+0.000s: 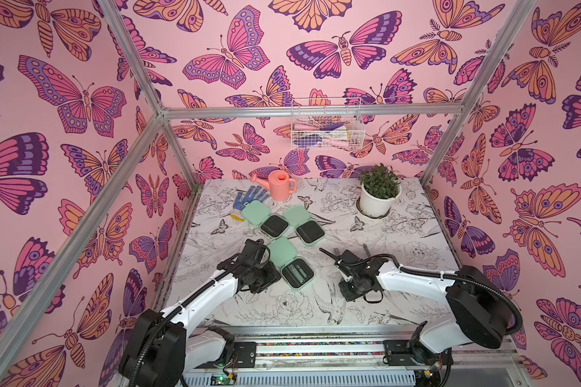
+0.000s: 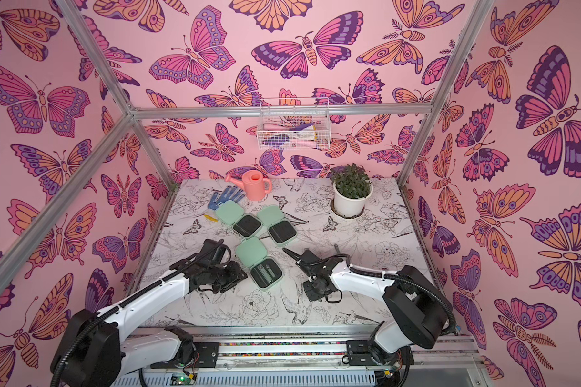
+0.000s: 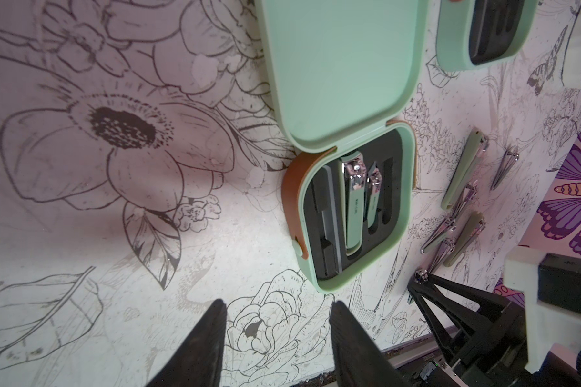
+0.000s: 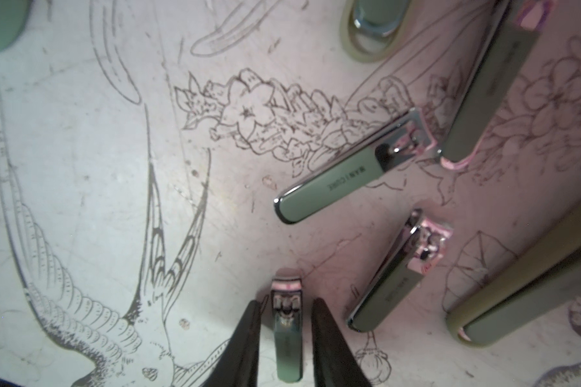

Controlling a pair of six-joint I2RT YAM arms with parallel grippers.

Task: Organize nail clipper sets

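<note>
Three open mint cases stand on the table; the nearest case (image 3: 319, 213) holds a large clipper (image 3: 355, 213) and a small one (image 3: 372, 206), beside empty slots. Its two neighbours (image 1: 274, 225) (image 1: 309, 232) sit behind. Loose green-and-chrome clippers lie to the right. My right gripper is open around a small clipper (image 4: 288, 354) lying upright in its view, fingertips on either side; whether they touch it is unclear. My left gripper hangs open left of the near case, nothing between its fingers.
A blue glove (image 1: 251, 196), pink watering can (image 1: 279, 185) and potted plant (image 1: 377, 200) stand along the back. A wire basket (image 1: 327, 138) hangs on the wall. The table's left and front middle have free room.
</note>
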